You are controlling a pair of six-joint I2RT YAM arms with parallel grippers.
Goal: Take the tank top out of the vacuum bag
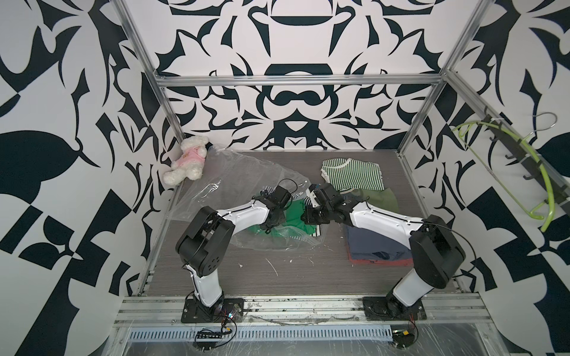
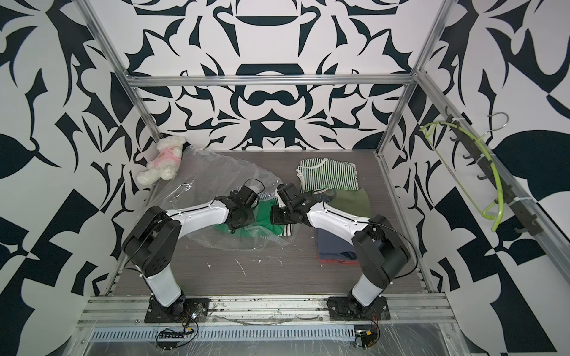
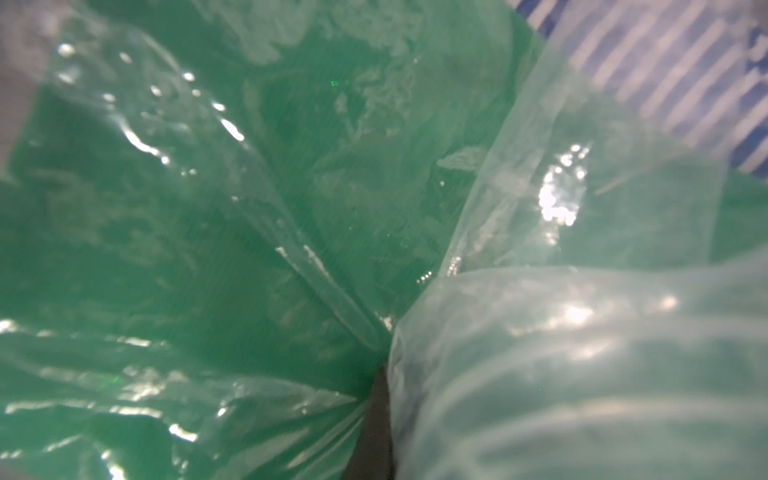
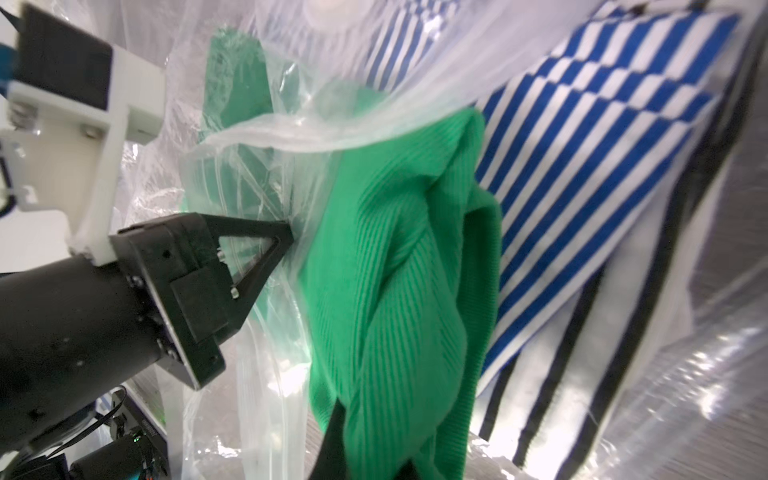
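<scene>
A ribbed green tank top [image 4: 384, 288] sticks partly out of the clear vacuum bag [image 1: 228, 175]; its other part shows through the plastic. My left gripper is shut on the bag's plastic, and in the left wrist view creases in the film run together at its dark finger [image 3: 373, 436]. From the right, my right gripper [image 1: 308, 217] reaches the bag's opening. It is shut on the tank top's bunched edge, and the green cloth rises between its fingers at the bottom of the right wrist view. Cloth hides most of that grip.
Blue-and-white striped cloth [image 4: 584, 152] and a black-and-white striped garment [image 4: 616, 352] lie beside the tank top. Folded clothes, including a green striped shirt [image 1: 353, 175] and a navy one [image 1: 380, 244], lie to the right. A plush toy [image 1: 188, 160] sits back left.
</scene>
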